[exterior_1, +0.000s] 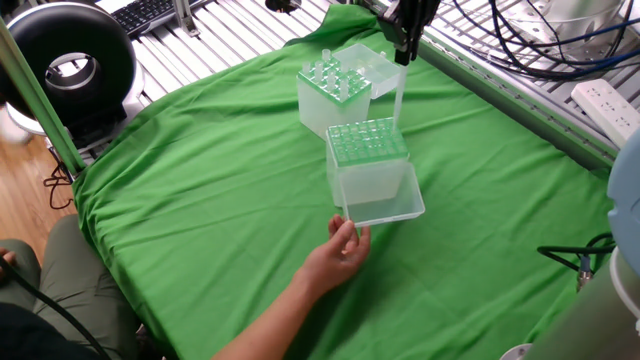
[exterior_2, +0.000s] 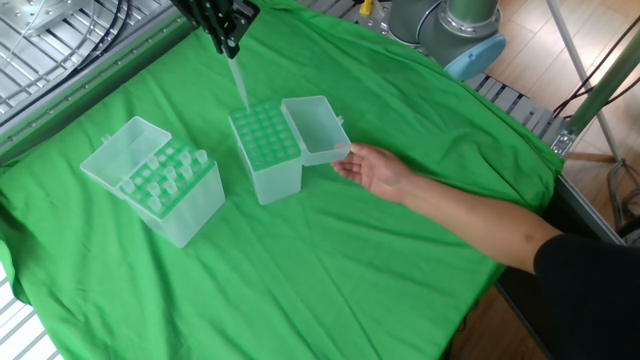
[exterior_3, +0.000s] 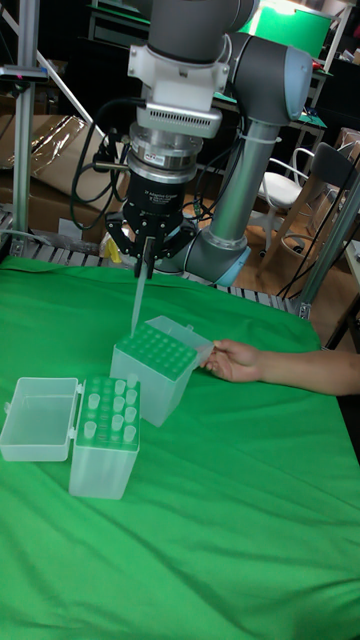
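My gripper (exterior_2: 231, 54) points downward, shut on the upper end of a long translucent pipette tip (exterior_2: 238, 82). The pipette tip hangs nearly upright. Its lower end is at the back corner of a frosted box (exterior_2: 276, 182) with a green rack top (exterior_2: 266, 138); whether it is in a hole or just above or beside the edge, I cannot tell. No tips stand up from this rack. Its lid (exterior_1: 384, 207) is open, and a person's hand (exterior_1: 338, 258) holds it. A second frosted box (exterior_3: 103, 470) carries several tips in its green top (exterior_3: 103, 422).
The second box's lid (exterior_3: 39, 420) lies open on the side away from the first box. A person's forearm (exterior_2: 470, 214) reaches across the green cloth (exterior_2: 360, 280). Wide cloth areas in front of both boxes are bare.
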